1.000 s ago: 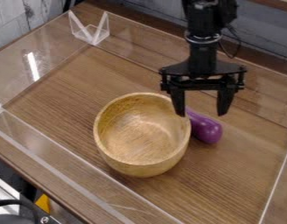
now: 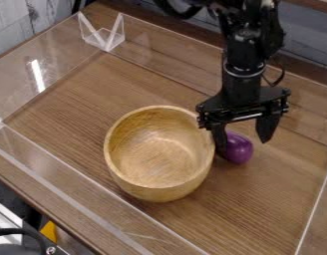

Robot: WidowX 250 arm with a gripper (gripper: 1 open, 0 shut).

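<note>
The black gripper (image 2: 241, 124) stands open just above a purple eggplant-like object (image 2: 235, 150), its fingers spread to either side, the left one near the bowl's rim. The purple object lies on the wooden table to the right of a large tan bowl (image 2: 125, 127), close against it. Part of the purple object's upper end is hidden by the gripper.
A clear wire or plastic holder (image 2: 103, 31) stands at the back left. The wooden table (image 2: 60, 120) is otherwise clear on the left and in the front right. A raised edge runs along the back right.
The arm has shifted slightly, with the gripper's fingers changing angle over the purple object. The purple object looks more foreshortened and partly covered; the bowl is in place.
</note>
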